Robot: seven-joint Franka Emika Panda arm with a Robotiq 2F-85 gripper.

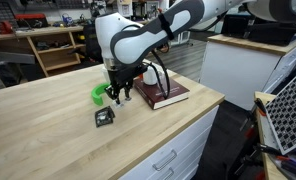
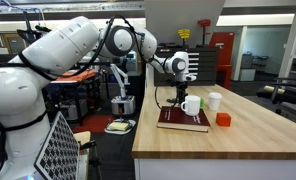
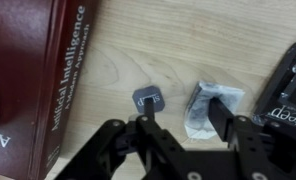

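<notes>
In the wrist view, my gripper points down at the wooden table with its dark fingers apart. A small dark grey square piece (image 3: 148, 97) with white lettering on it lies just beyond the left fingertip. By the right fingertip, partly covered by it, is a silvery-white flat item (image 3: 200, 112). No object shows clearly held between the fingers. From exterior view 1, the gripper (image 1: 122, 92) hangs low between the dark red book and a small black item (image 1: 104, 117); its contact with the table cannot be made out.
A dark red book (image 3: 64, 75) lies left in the wrist view, a black headphones package (image 3: 288, 88) right. A white mug (image 2: 192, 104) stands on the book. A green object (image 1: 99, 93) and a red block (image 2: 224, 119) lie nearby. The table's front left is bare.
</notes>
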